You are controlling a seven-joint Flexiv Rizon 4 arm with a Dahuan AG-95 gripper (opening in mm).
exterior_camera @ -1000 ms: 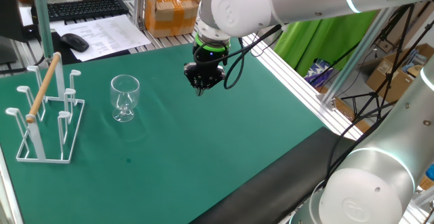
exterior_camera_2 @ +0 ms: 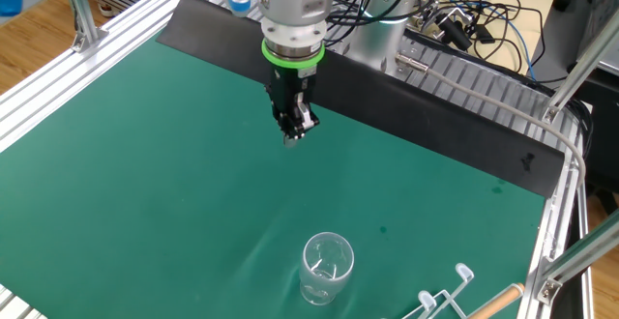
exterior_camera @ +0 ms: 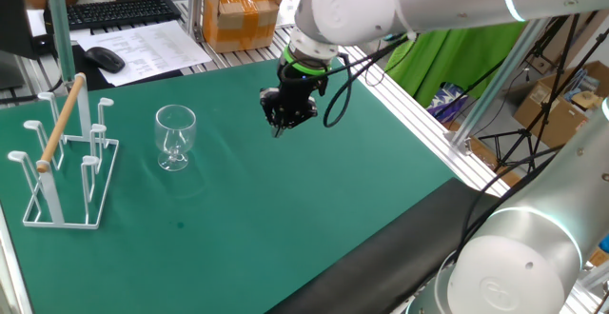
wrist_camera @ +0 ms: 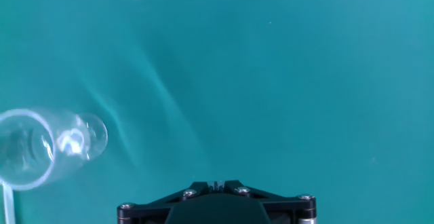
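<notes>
A clear footed glass (exterior_camera: 175,135) stands upright on the green mat, mouth up. Exterior view 2 has the same glass (exterior_camera_2: 326,269) near the bottom edge, and in the wrist view the glass (wrist_camera: 47,146) shows at the left border, its foot toward the middle. My gripper (exterior_camera: 277,131) hangs above the mat, well apart from the glass, on its right in exterior view 1. At the bottom of the wrist view the black gripper has its fingertips together, with nothing visible between them.
Left of the glass stands a white rack (exterior_camera: 68,225) with upright pegs and a wooden handle (exterior_camera: 61,124). A keyboard (exterior_camera: 112,12), a mouse (exterior_camera: 105,59) and a cardboard box (exterior_camera: 240,14) lie beyond the mat. The mat's middle is clear.
The upper arm and wrist have shifted slightly right in exterior view 1, and the gripper's tilt has changed a little. The glass and rack have stayed put.
</notes>
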